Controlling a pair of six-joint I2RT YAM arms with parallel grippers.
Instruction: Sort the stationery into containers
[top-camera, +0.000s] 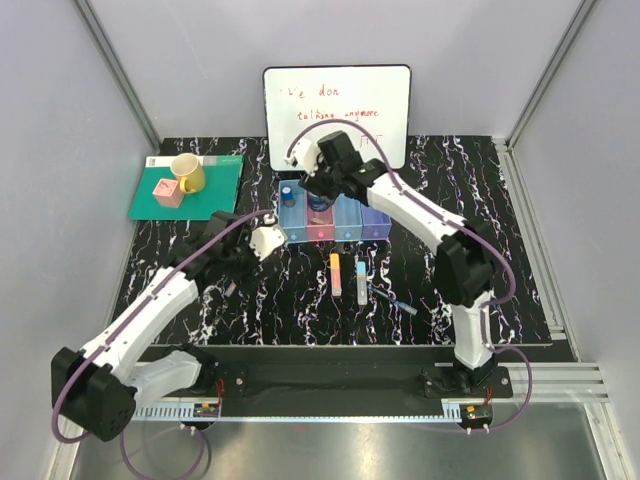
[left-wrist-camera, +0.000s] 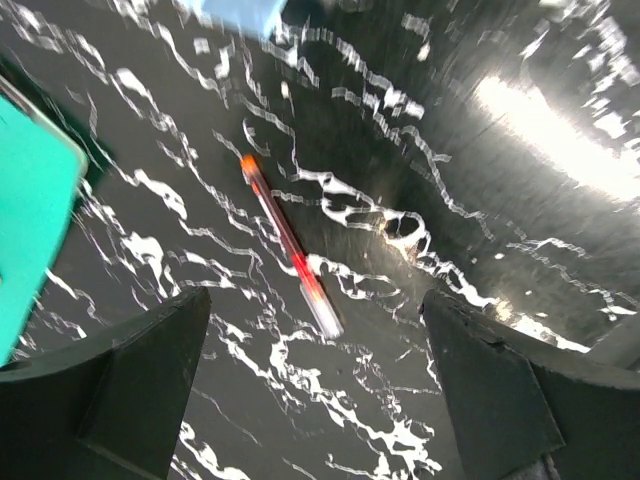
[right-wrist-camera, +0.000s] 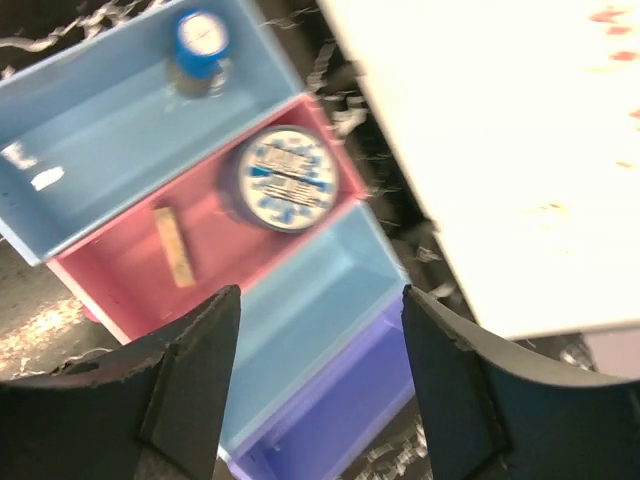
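Note:
A thin red pen-like stick (left-wrist-camera: 290, 246) with an orange tip and pale end lies on the marbled table. Above it, my left gripper hangs open, one finger to either side in the view and nothing held. The divided container (top-camera: 321, 232) has blue, pink and purple compartments. In its pink one, the right wrist view shows a round tape-like roll (right-wrist-camera: 288, 180) and a small tan stick (right-wrist-camera: 174, 247); a blue-capped bottle (right-wrist-camera: 201, 48) stands in the outer blue one. My right gripper is over the container, fingers apart and empty.
On the table in front of the container lie an orange-capped item (top-camera: 336, 275), a blue-capped item (top-camera: 361, 283) and a slim blue pen (top-camera: 394, 300). A mug (top-camera: 189, 172) and pink block (top-camera: 168, 192) sit on a green board (top-camera: 205, 206). A whiteboard (top-camera: 337, 85) leans behind.

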